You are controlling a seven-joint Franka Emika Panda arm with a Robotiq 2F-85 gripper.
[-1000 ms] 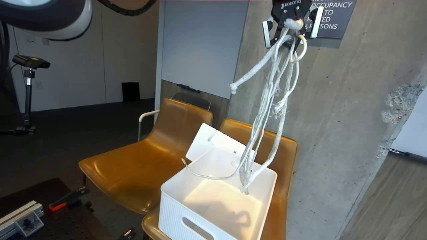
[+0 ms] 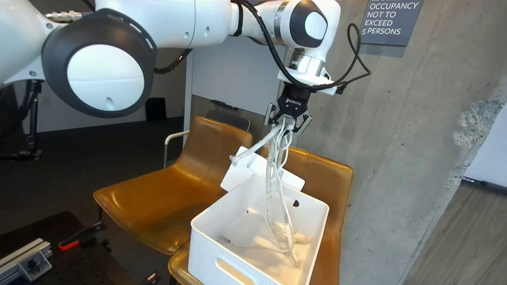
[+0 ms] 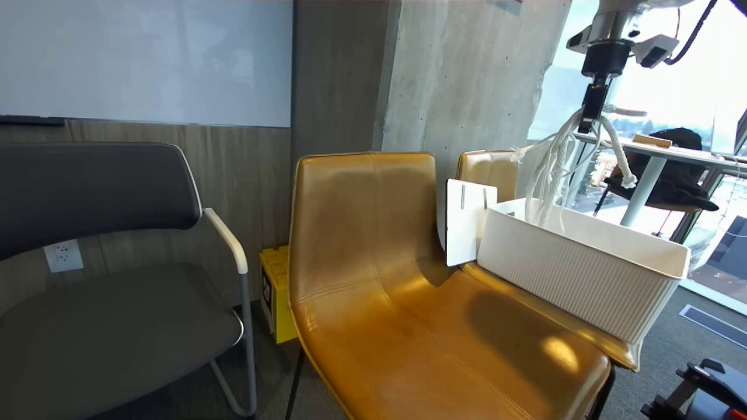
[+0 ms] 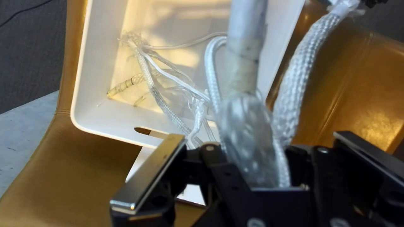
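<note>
White ropes (image 2: pixel 276 161) hang in a tangled bundle from my gripper (image 2: pixel 286 129), which is shut on them above the white bin (image 2: pixel 202 221). Their lower ends reach down to the bin floor, and one stiff end sticks out to the left of the gripper in exterior view 1. In exterior view 2 the rope strands (image 3: pixel 553 164) droop from the gripper (image 3: pixel 586 126) over the bin's far end. The wrist view has a thick rope (image 4: pixel 248 128) right at the fingers, hiding the fingertips; frayed rope ends (image 4: pixel 145 70) lie inside the bin (image 4: pixel 91 128).
The bin stands on a tan chair (image 2: pixel 340 190), with a white panel (image 3: pixel 465 217) at its end. A second tan chair (image 3: pixel 364 231) is alongside. Behind rises a concrete wall (image 2: pixel 404 142). A dark table with tools (image 2: pixel 78 237) is at lower left.
My gripper has come down and to the left with the ropes. The lower rope ends, which hung near the bin's back wall, now reach its floor.
</note>
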